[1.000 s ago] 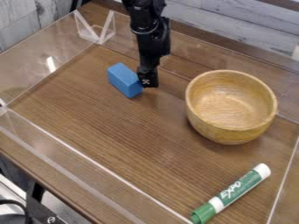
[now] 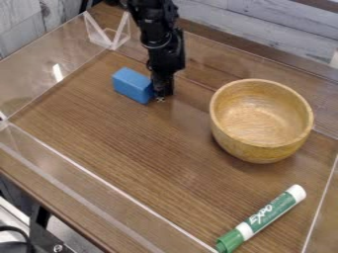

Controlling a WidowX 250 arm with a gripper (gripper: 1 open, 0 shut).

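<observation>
The black gripper [image 2: 162,81] reaches down from the top to the right side of a blue block [image 2: 132,85], which lies on the wooden table [image 2: 145,168]. Its fingertips are low, beside or touching the block's right end; they look narrow, and whether anything is between them is hard to make out.
A large tan bowl [image 2: 260,119] stands to the right of the block. A green-and-white Expo marker [image 2: 260,217] lies at the front right. The middle and front left of the table are clear.
The gripper has moved left and lower toward the block's right end. The block has shifted slightly left and lies more turned.
</observation>
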